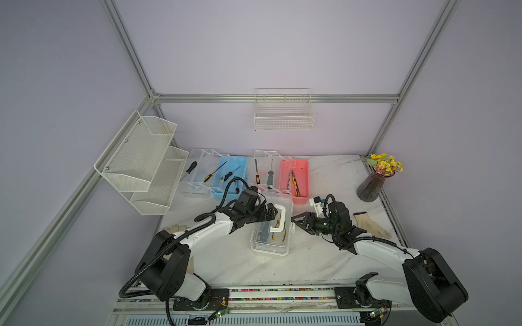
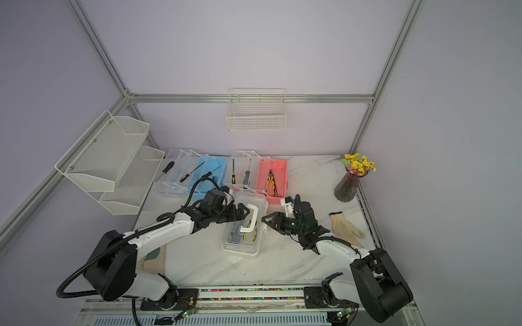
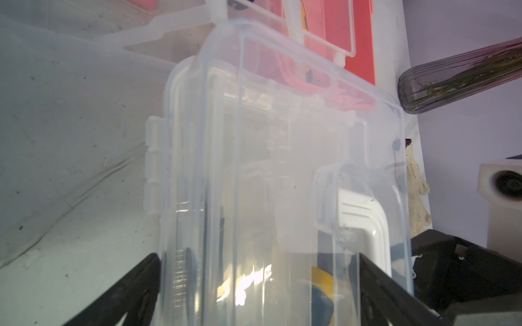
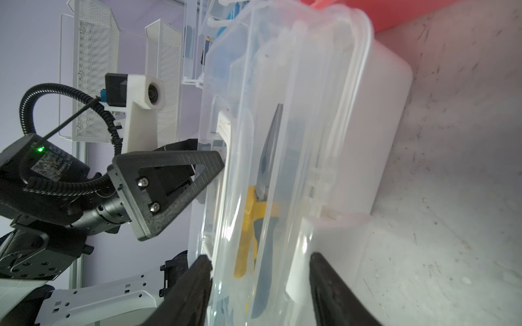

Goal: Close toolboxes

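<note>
A clear toolbox (image 1: 269, 244) with its lid down and a white handle (image 1: 281, 220) sits mid-table, tools showing through. My left gripper (image 1: 270, 212) stands open over its left half, fingertips at the lid. My right gripper (image 1: 295, 221) is at its right side, fingers part open by the latch side in the right wrist view. Behind it, a blue toolbox (image 1: 237, 163) and a pink toolbox (image 1: 302, 169) have clear lids swung open and tools inside.
A vase of flowers (image 1: 369, 187) stands at the right back, with gloves (image 1: 369, 223) before it. Wire baskets hang on the walls (image 1: 282, 122). The front table (image 1: 315, 266) is mostly clear.
</note>
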